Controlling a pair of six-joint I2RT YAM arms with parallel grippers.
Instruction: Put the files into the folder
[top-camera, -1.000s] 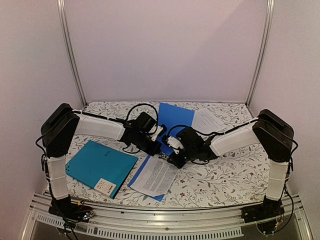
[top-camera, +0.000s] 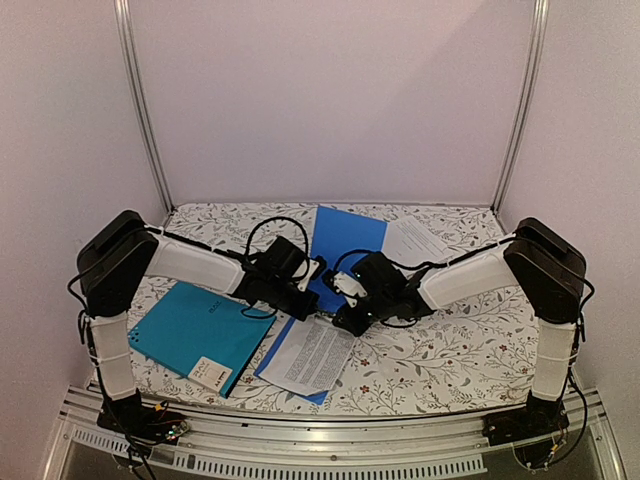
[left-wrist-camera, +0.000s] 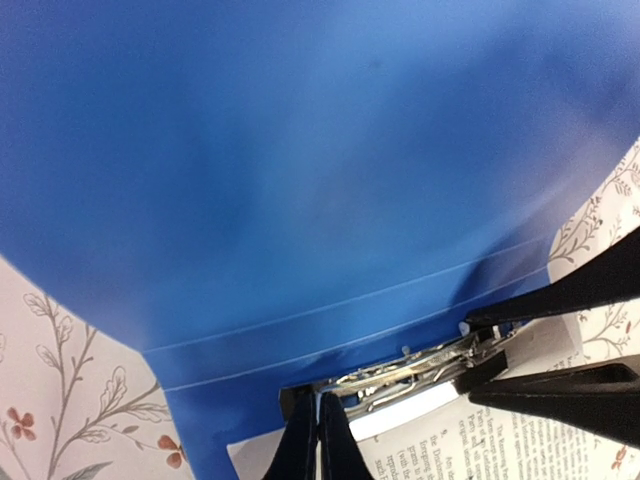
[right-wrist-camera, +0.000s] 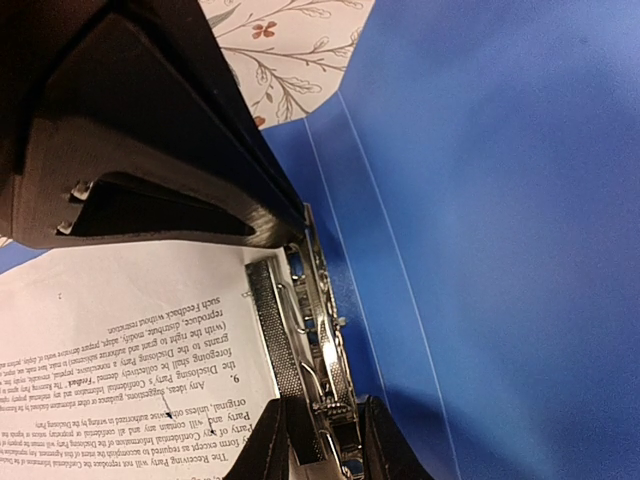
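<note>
A blue clip folder (top-camera: 346, 231) lies open at the centre, printed sheets (top-camera: 307, 355) on its near part along the metal clip (left-wrist-camera: 410, 374). My left gripper is shut at the clip's left end in the left wrist view, low over it; whether anything is pinched is hidden. My right gripper is at the clip's other end, its fingers part open around that end's metal piece; in the right wrist view they cover part of the clip.
A teal folder (top-camera: 200, 330) with a white label lies at the front left. More printed sheets (top-camera: 415, 240) lie at the back right. The front right of the table is clear.
My left arm has moved slightly down toward the front over the last second. The right arm and the sheets look almost unchanged.
</note>
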